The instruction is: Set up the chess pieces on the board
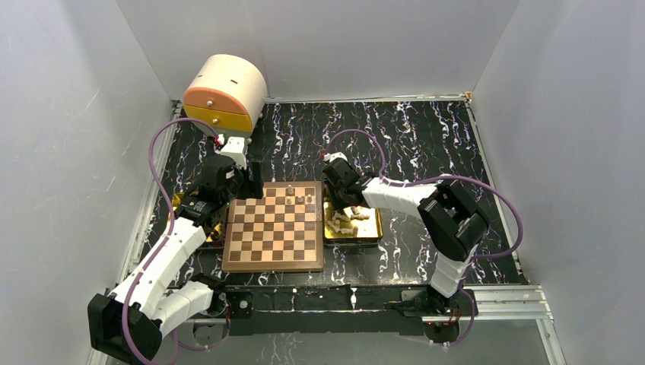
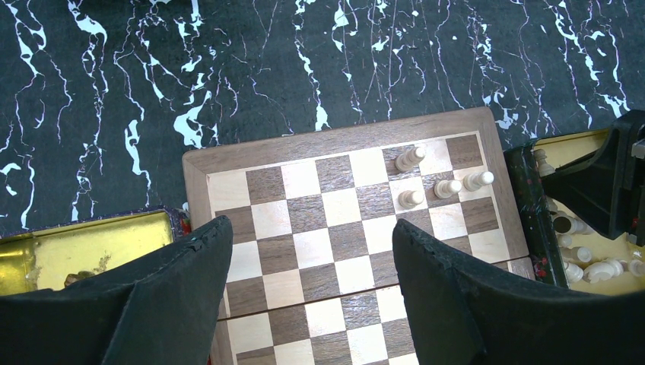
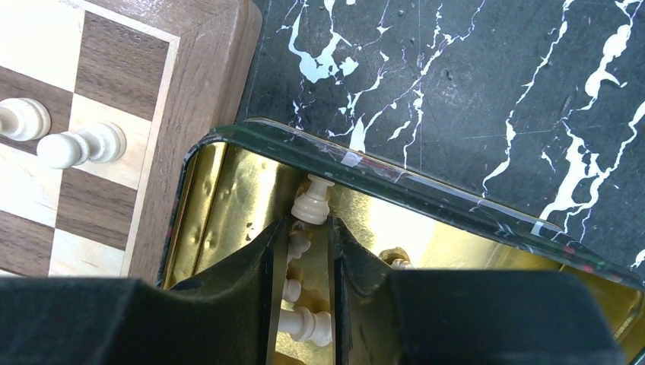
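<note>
The wooden chessboard (image 1: 272, 266) lies in the middle of the table. A small group of white pieces stands upright near its far right corner, among them a white piece (image 2: 409, 159) in the left wrist view. My left gripper is open over the board, with nothing between its fingers. Inside the right-hand gold tray (image 1: 373, 228), my right gripper is partly open, with a narrow gap between its fingers. A white piece (image 3: 312, 201) leans by the tray's far wall, right at those fingertips; whether they touch it is hard to tell.
More white pieces (image 3: 308, 325) lie loose in the right tray, some seen through the finger gap. Another gold tray (image 2: 99, 247) sits left of the board. A drawer cabinet (image 1: 226, 91) stands at the back left. Free marble lies behind the board.
</note>
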